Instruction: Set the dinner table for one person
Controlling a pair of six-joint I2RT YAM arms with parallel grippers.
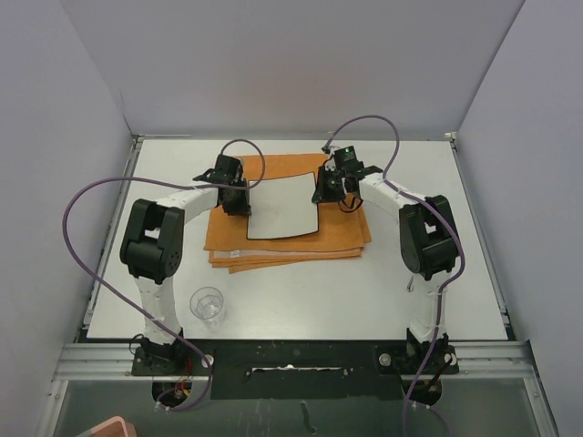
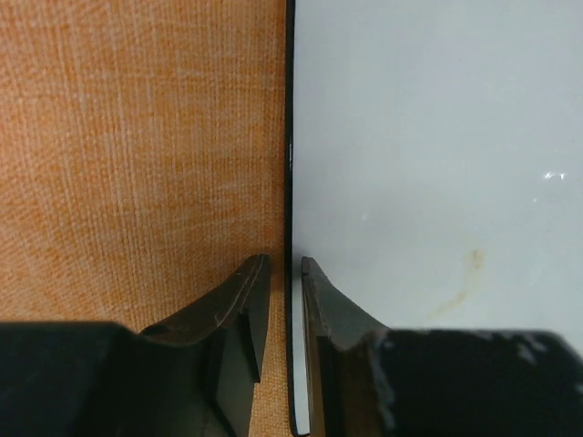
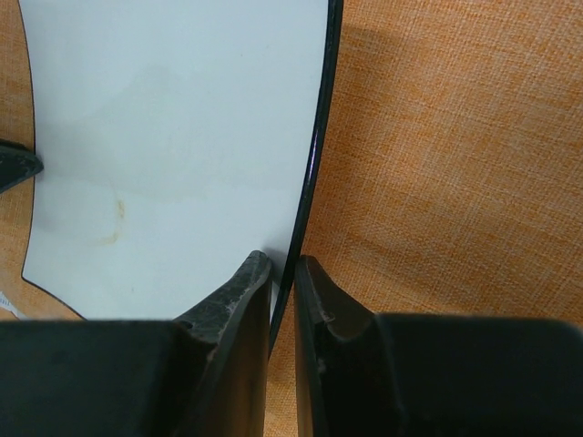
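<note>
A white square plate [image 1: 282, 206] with a dark rim rests on orange placemat cloth [image 1: 291, 249] in the middle of the table. My left gripper [image 1: 241, 206] is at its left edge; in the left wrist view the fingertips [image 2: 260, 273] straddle that edge, slightly apart. My right gripper [image 1: 321, 195] is at the plate's right edge; in the right wrist view its fingertips [image 3: 310, 278] sit on either side of the dark rim, close against it. Whether that rim is held firmly cannot be seen.
A clear glass [image 1: 207, 304] stands at the front left of the table. A small thin item [image 1: 410, 283] lies at the right. The front middle of the table is bare. Walls border the table at back and sides.
</note>
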